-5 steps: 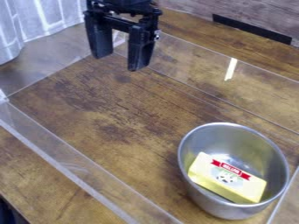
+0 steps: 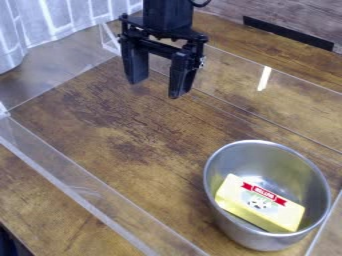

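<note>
The black gripper [image 2: 156, 72] hangs at the top centre of the camera view, above the wooden surface, its two fingers apart and nothing between them. At the lower right a metal bowl [image 2: 231, 158] holds a yellow box [image 2: 267, 208] with a red and white label.
The wooden surface [image 2: 107, 135] is clear across the middle and left. Clear low walls edge it at the left and right. A white curtain [image 2: 34, 35] hangs at the top left.
The gripper has moved a little to the right and down in the view. The bowl and the box have not moved.
</note>
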